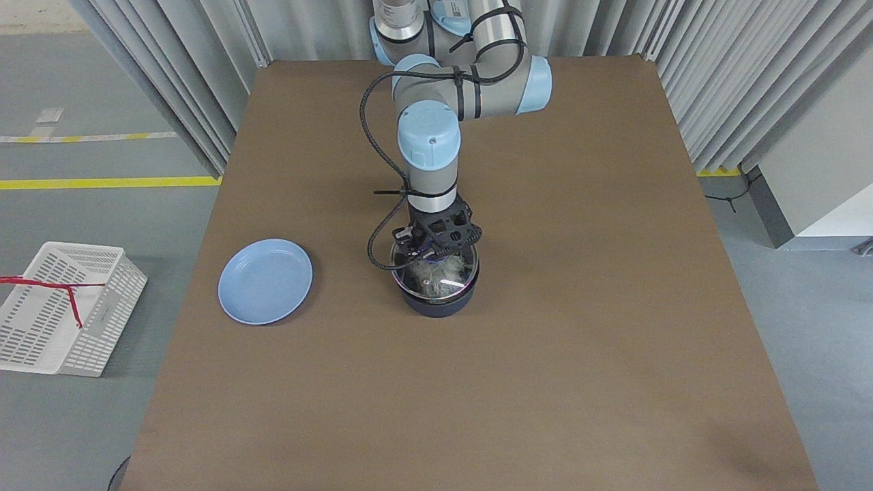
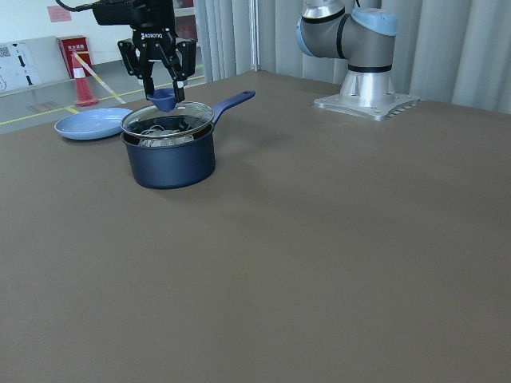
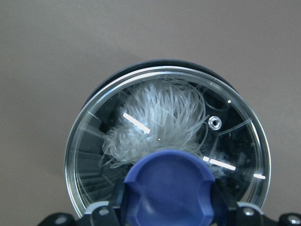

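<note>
A dark blue saucepan (image 2: 168, 167) with a handle stands on the table, a glass lid (image 3: 235, 141) on it and translucent strands visible beneath the glass. My gripper (image 2: 164, 80) is over the lid, shut on the blue lid knob (image 3: 169, 188), which fills the space between the fingers in the wrist view. In the front view the gripper hides much of the lid. The lid sits on or very close to the pot's rim.
A light blue plate (image 1: 264, 281) lies left of the pot. A white basket (image 1: 106, 327) is on the floor beyond the table's left edge. The table (image 1: 605, 327) is clear to the right and in front.
</note>
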